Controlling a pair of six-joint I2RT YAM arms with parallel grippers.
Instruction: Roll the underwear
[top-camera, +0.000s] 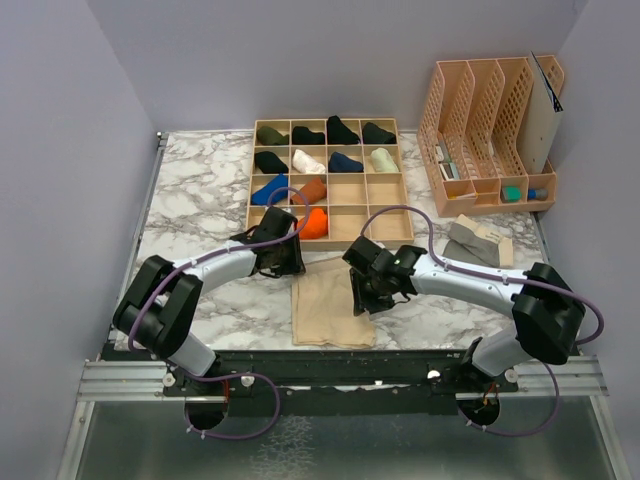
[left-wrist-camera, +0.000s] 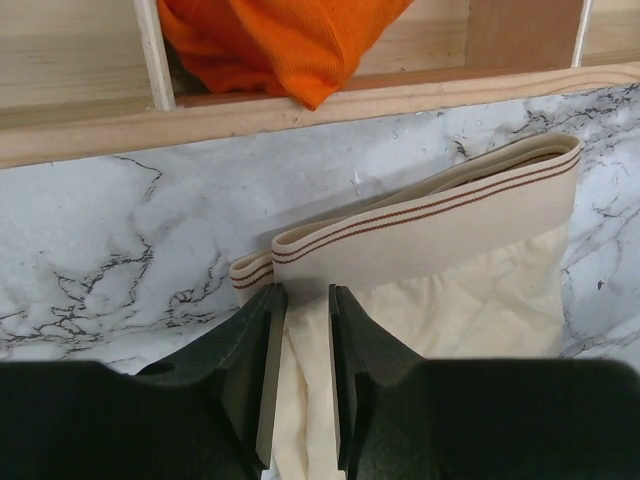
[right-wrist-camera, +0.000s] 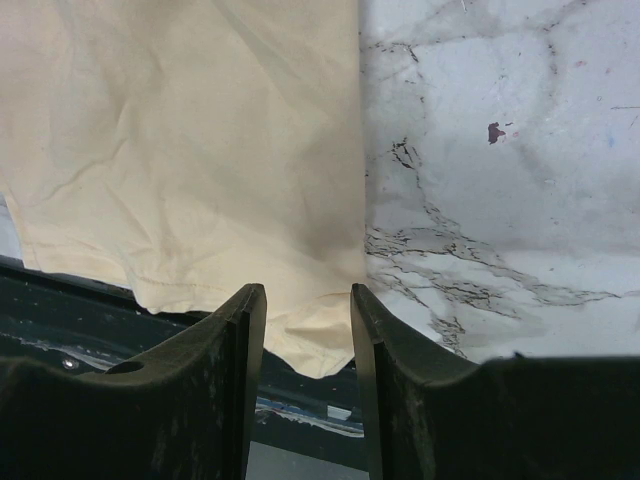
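Observation:
Cream underwear lies folded into a long flat panel on the marble table, its near end reaching the front edge. In the left wrist view its waistband, with dark red stripes, runs along the far end. My left gripper stands part open over the waistband's left corner, by a folded-under layer; whether cloth lies between its fingertips is hard to see. In the right wrist view, my right gripper is part open above the near right corner of the cloth, with fabric showing below the gap between its fingers.
A wooden divided box just beyond the waistband holds several rolled garments, an orange one nearest. Folded grey and cream cloths lie at the right, below a wooden rack. Bare marble is at the left.

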